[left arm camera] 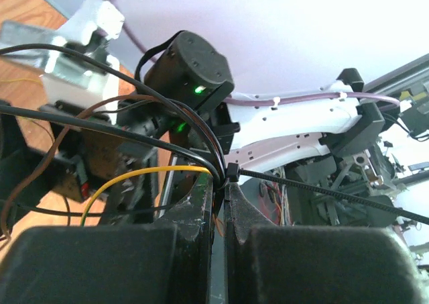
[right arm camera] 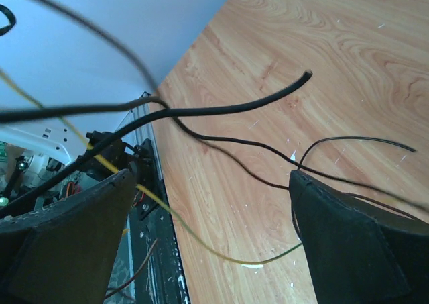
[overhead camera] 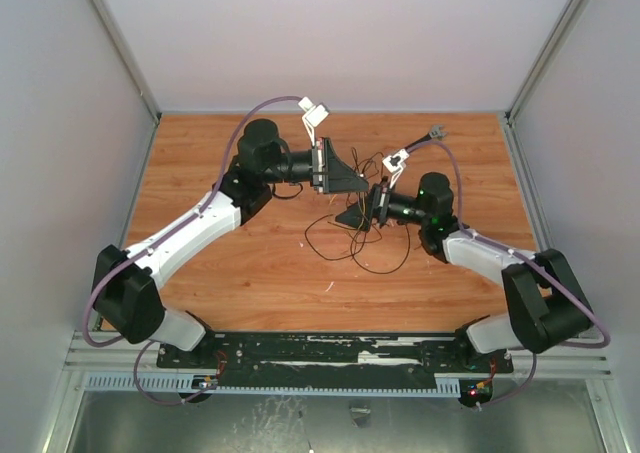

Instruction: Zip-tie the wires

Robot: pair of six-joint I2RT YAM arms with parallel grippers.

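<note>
In the left wrist view my left gripper is shut on the bundle of wires, just beneath a black zip tie (left arm camera: pixel 233 172) looped around them; its long tail runs off to the right. Black, brown and yellow wires (left arm camera: pixel 161 170) fan out leftward from that point. Seen from above, the bundle hangs from the left gripper over the table. My right gripper is open, close beside the left one and lower. Black wires (right arm camera: pixel 221 109) and a yellow wire (right arm camera: pixel 201 240) cross in front of and beyond its spread fingers (right arm camera: pixel 74 233); nothing is pinched there.
Loose wire loops (overhead camera: pixel 355 258) lie on the wooden table (overhead camera: pixel 240 293) beneath the grippers. A dark tool with a metal head (overhead camera: pixel 437 132) rests at the back right. The table's left and front portions are clear.
</note>
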